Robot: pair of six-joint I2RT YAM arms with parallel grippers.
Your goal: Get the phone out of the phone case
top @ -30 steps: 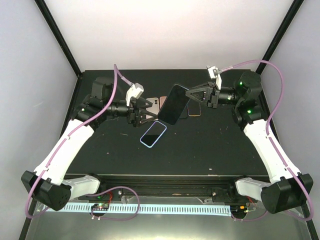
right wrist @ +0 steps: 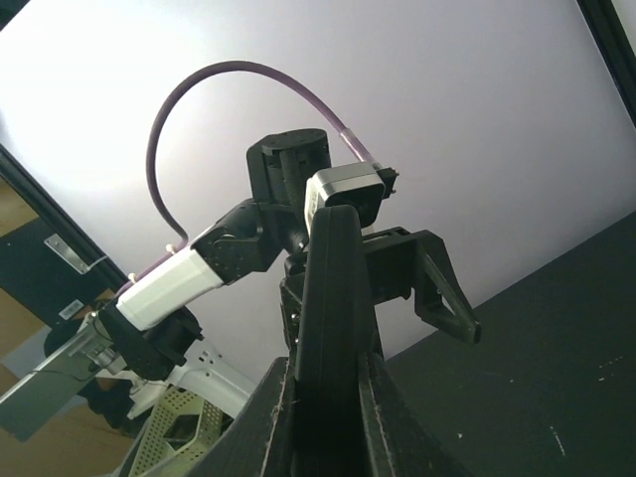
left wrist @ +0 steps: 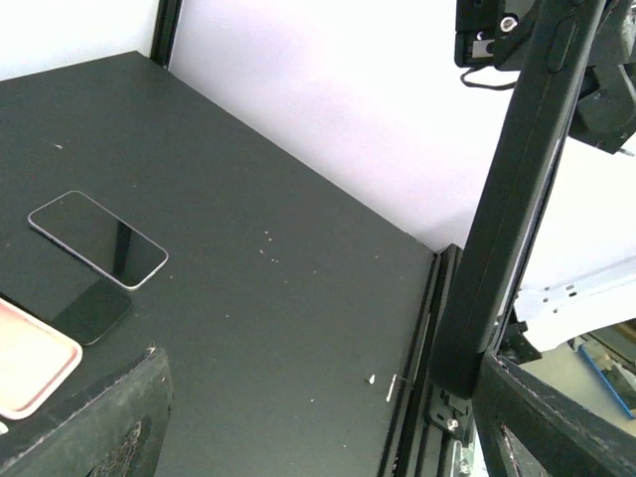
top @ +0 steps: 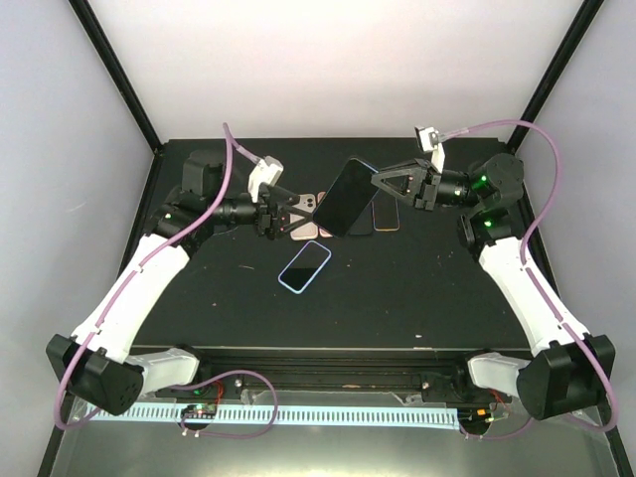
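A dark phone in a black case is held tilted above the table, its black screen facing the top camera. My right gripper is shut on its upper right corner. In the right wrist view the cased phone appears edge-on between the fingers. My left gripper stands part open at the lower left corner. In the left wrist view the cased phone runs edge-on down to the right-hand finger, while the left-hand finger is well apart from it. The phone-case seam cannot be made out.
A blue-rimmed phone lies on the black table below the grippers. Behind the held phone lie a pale phone and a dark phone with a light rim. The front of the table is clear.
My left gripper's fingers have shifted slightly at the phone's lower left corner. The right gripper still holds it, moved slightly up.
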